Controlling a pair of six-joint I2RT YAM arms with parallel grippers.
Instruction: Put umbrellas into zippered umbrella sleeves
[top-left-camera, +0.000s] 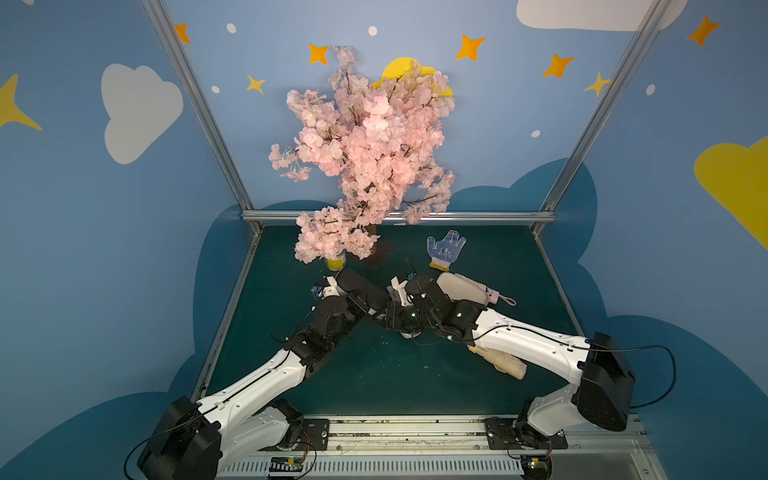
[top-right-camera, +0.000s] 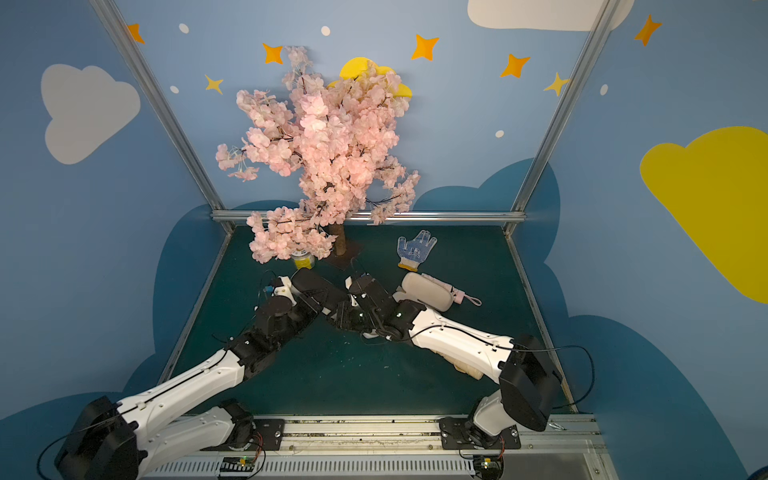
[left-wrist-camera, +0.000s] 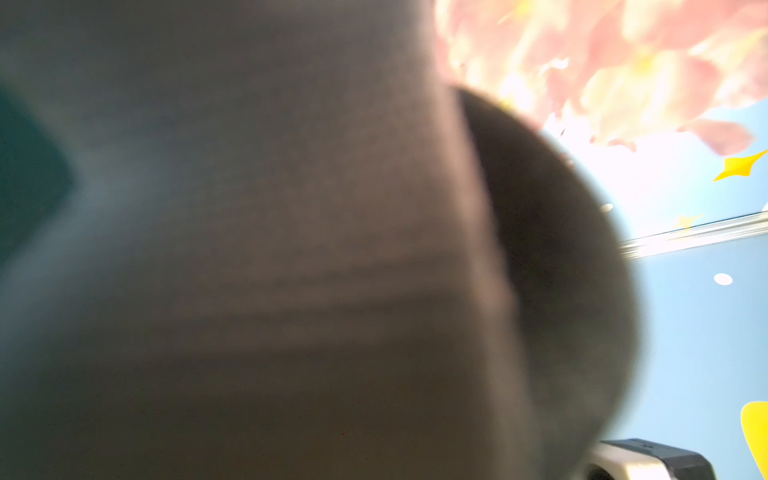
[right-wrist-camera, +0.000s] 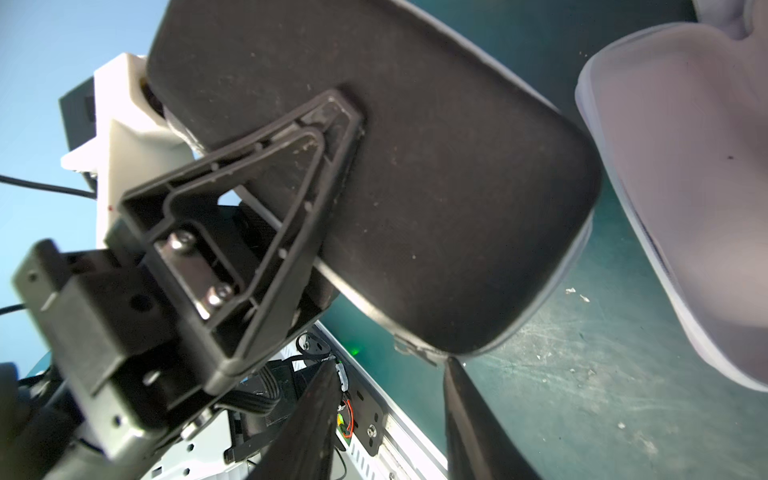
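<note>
My left gripper is shut on a black zippered sleeve (right-wrist-camera: 472, 184), one dark finger lying across its face. In the right wrist view a small zipper pull (right-wrist-camera: 416, 349) hangs at the sleeve's lower edge. The left wrist view is mostly filled by the blurred sleeve (left-wrist-camera: 280, 224). My right gripper stands open by that zipper pull, with its blurred fingertips just short of or at the sleeve's edge; whether they touch it I cannot tell. A light grey sleeve (top-left-camera: 464, 289) and a pink-ended umbrella (top-left-camera: 493, 297) lie to the right. A beige umbrella (top-left-camera: 502, 362) lies nearer the front.
Pink blossom branches (top-left-camera: 376, 152) rise at the back, over a yellow can (top-left-camera: 337, 261). A blue glove (top-right-camera: 416, 249) lies on the table behind the grey sleeve. The table's front left (top-left-camera: 280, 368) is bare.
</note>
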